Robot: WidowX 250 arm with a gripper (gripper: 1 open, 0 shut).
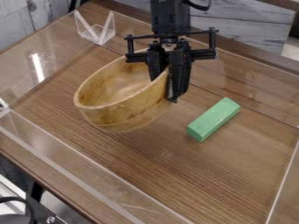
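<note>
A wooden bowl [117, 101] is held tilted above the wooden table [140, 175], its right side at my gripper [170, 77], which reaches down from the top centre. The fingers overlap the bowl's rim; they are closed on it. A green block [212, 119] lies on the table to the right of the bowl.
A clear plastic object [98, 26] stands at the back left. The front of the table is clear. A dark cable [17, 210] shows at the lower left corner.
</note>
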